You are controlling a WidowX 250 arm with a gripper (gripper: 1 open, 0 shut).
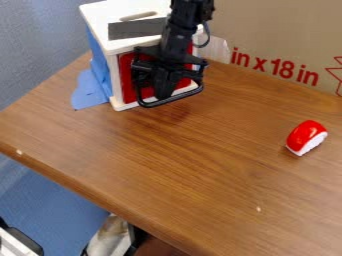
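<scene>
My black gripper [162, 78] is at the front of a white box [103, 14] with a red front, blue sides and a dark strip on top, standing at the back left of the wooden table. The gripper covers much of the red face; whether its fingers are open or shut is hard to make out. A red and white object [306, 138] lies apart on the right side of the table.
The wooden table [160, 170] is clear across its middle and front. A cardboard panel [274, 35] stands behind it. Blue fabric and some loose items are below the left edge.
</scene>
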